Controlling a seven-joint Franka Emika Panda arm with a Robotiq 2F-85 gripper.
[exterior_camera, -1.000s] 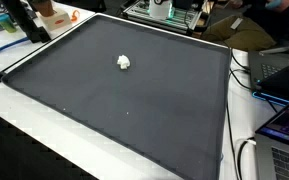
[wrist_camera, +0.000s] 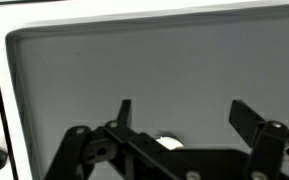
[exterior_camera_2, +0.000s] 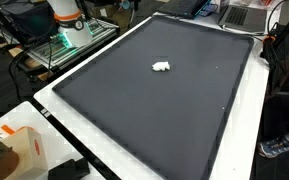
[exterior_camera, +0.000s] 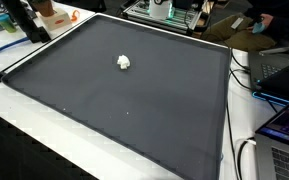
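A small white object (exterior_camera: 123, 62) lies on the dark grey board, near the middle of its far half in exterior view 1; the same white object (exterior_camera_2: 161, 66) shows near the middle of the far half in exterior view 2. What it is I cannot make out. From the wrist, the white object (wrist_camera: 170, 142) appears at the bottom centre, partly hidden behind my gripper's body. My gripper is open above the board, its two black fingers wide apart with nothing between them. Neither exterior view shows the gripper on the board.
The grey board (exterior_camera: 134, 110) is otherwise bare and has a raised rim, on a white table (exterior_camera_2: 246, 120). Laptops (exterior_camera: 279, 150) and cables stand along the right side in exterior view 1. A brown box (exterior_camera: 54, 15) and clutter sit at the far left.
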